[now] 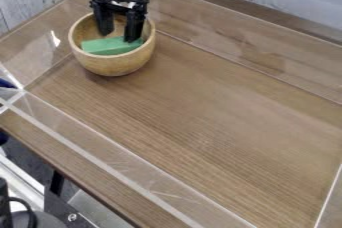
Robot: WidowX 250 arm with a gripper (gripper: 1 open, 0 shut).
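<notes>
A light wooden bowl [112, 60] sits at the upper left of the camera view with a flat green object [103, 46] inside it. My black gripper [118, 24] reaches down into the top of the bowl, over the green object. It looks open, though the fingers are dark and small, and whether they touch the green object is unclear.
A wooden surface [214, 132] fills most of the view, with a broad clear area right of and below the bowl. A pale wall stands at the upper left. Dark objects [16, 217] show at the lower left edge.
</notes>
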